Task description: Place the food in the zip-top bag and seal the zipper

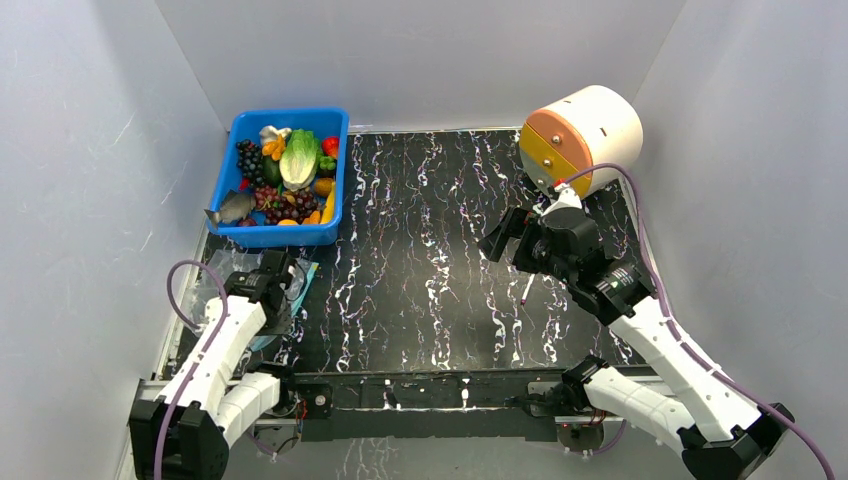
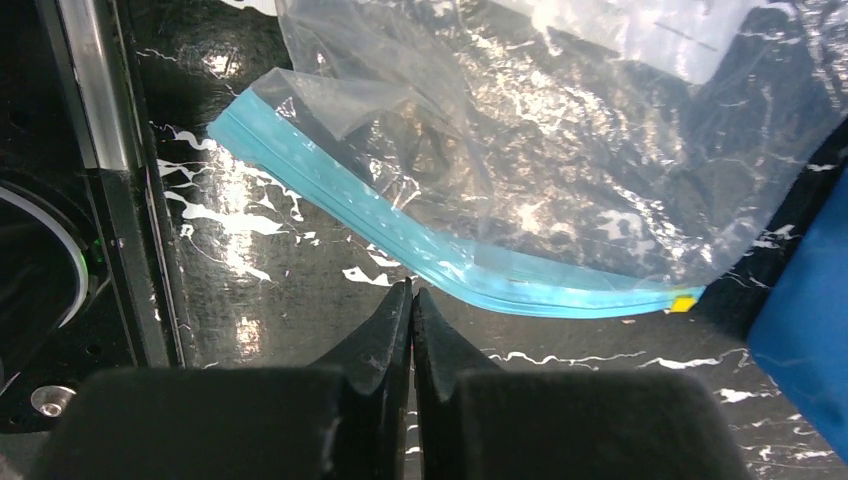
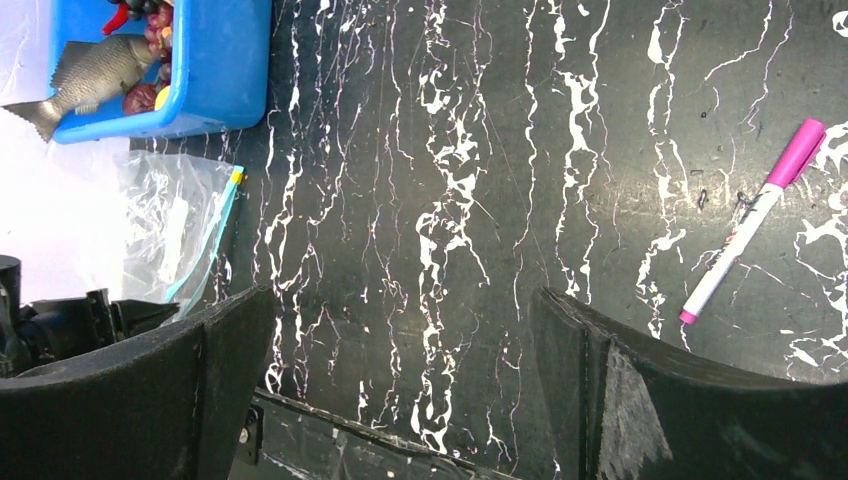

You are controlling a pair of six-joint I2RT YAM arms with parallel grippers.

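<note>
A clear zip top bag (image 2: pixel 520 150) lies flat on the table, its light blue zipper strip (image 2: pixel 350 205) crossing the left wrist view and ending in a yellow slider (image 2: pixel 684 303). At the near side of that strip, my left gripper is shut; nothing shows between its fingers. From above, the left arm covers much of the bag (image 1: pixel 215 290). The food, fruit, vegetables and a fish (image 1: pixel 237 207), fills a blue bin (image 1: pixel 290 236) behind the bag. Over the right part of the table, my right gripper stands open and empty.
A pink-capped marker (image 3: pixel 745 235) lies on the right of the table. At the back right stands a round-sided drawer unit (image 1: pixel 595 130) with orange and yellow fronts. The table's middle (image 1: pixel 420 270) is clear. Walls enclose the back and sides.
</note>
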